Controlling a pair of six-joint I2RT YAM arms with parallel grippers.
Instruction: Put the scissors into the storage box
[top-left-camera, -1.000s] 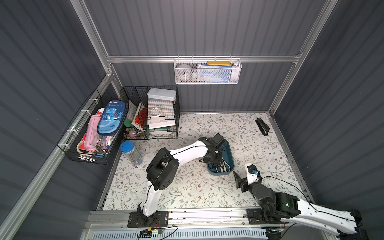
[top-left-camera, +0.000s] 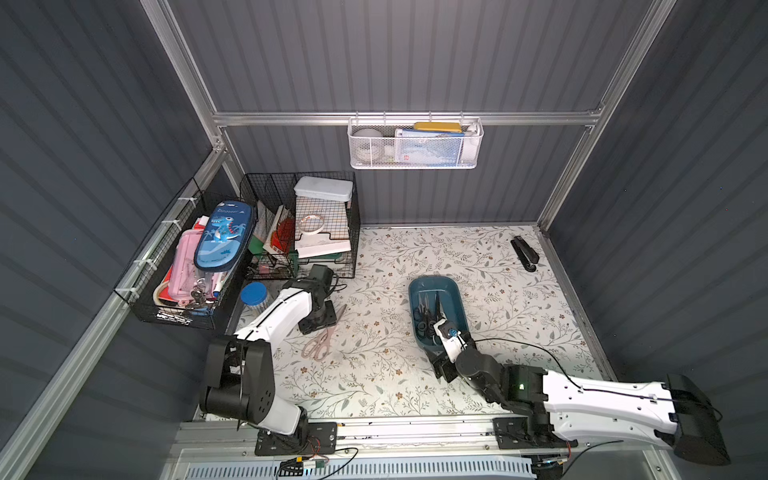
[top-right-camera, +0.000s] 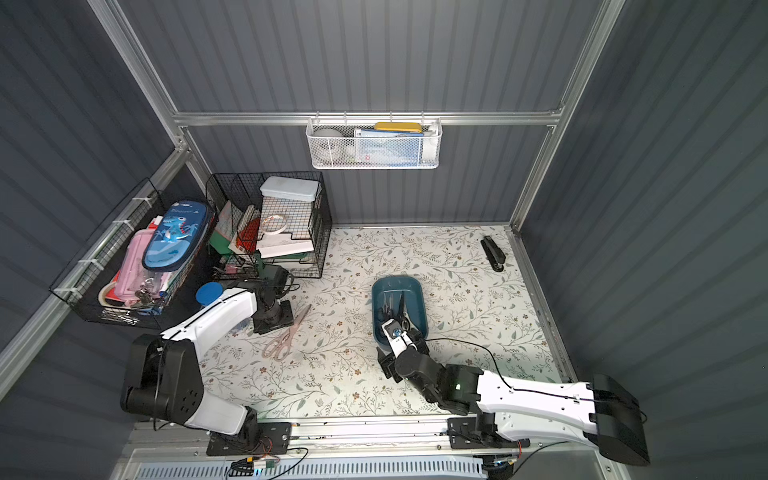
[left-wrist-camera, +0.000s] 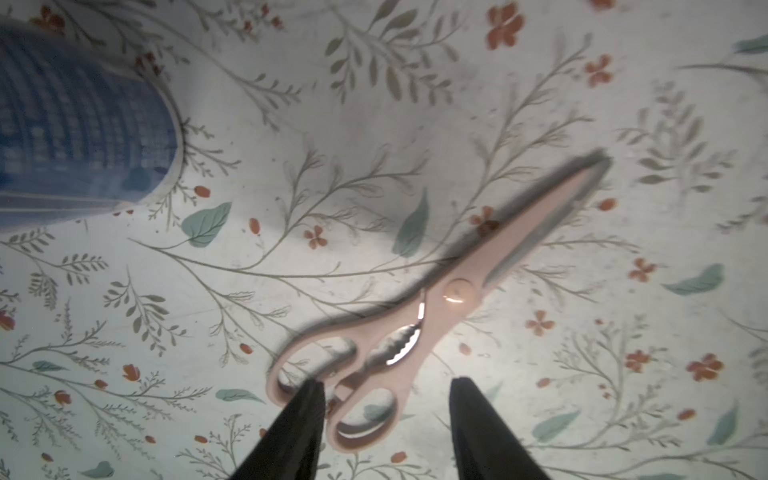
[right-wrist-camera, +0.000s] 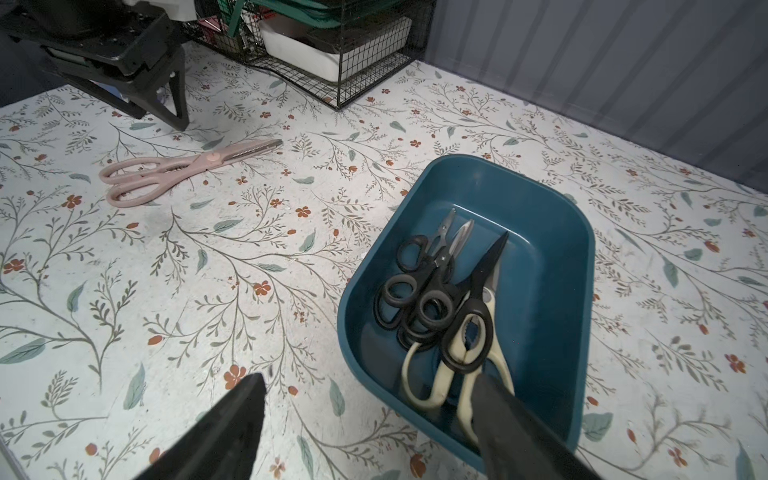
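Pink scissors (top-left-camera: 320, 342) (left-wrist-camera: 460, 292) lie on the patterned table at left, beside a blue-lidded jar (top-left-camera: 254, 294). My left gripper (top-left-camera: 316, 320) hovers over them, its fingers apart and empty, near the handles in the left wrist view. The blue storage box (top-left-camera: 448, 292) (right-wrist-camera: 564, 256) holds several black and cream scissors (right-wrist-camera: 436, 304). My right gripper (top-left-camera: 444, 364) is at the box's near edge, its blurred fingers apart with nothing seen between them.
Black wire baskets (top-left-camera: 352, 208) of stationery fill the back left. A white basket (top-left-camera: 416, 160) hangs on the back wall. A black stapler (top-left-camera: 524, 254) lies at back right. The front middle of the table is clear.
My left arm has swung left from over the box to the pink scissors. The right arm has moved left to the box's near edge.
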